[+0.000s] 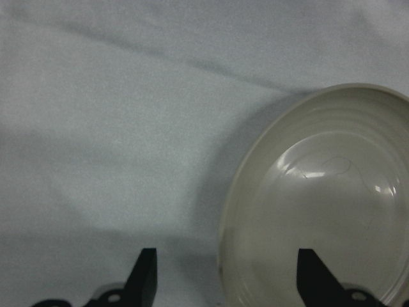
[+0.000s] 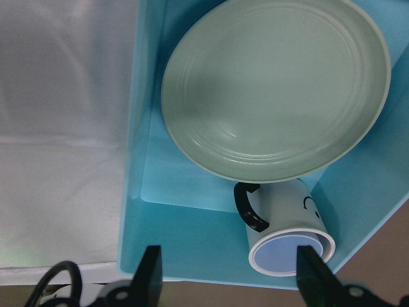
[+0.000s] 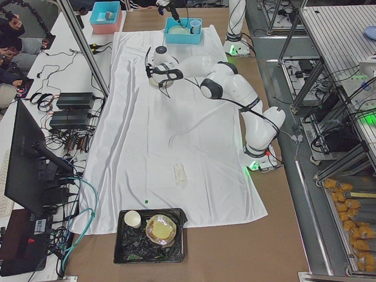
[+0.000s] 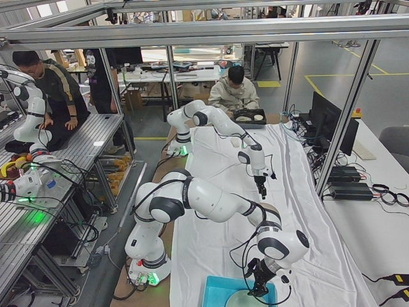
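Note:
A beige dish (image 1: 319, 211) lies on the white cloth beneath my left gripper, which is open; its fingertips straddle the dish's near-left rim in the left wrist view. In the right wrist view my right gripper is open above a blue bin (image 2: 172, 243). The bin holds a pale green plate (image 2: 275, 89) and a white mug (image 2: 284, 214) with a black handle, standing upright.
A black tray (image 3: 126, 249) with a cup and a round dish of yellow contents stands at the near end of the table. A second blue container (image 3: 106, 14) sits on the side table. Much of the cloth is clear.

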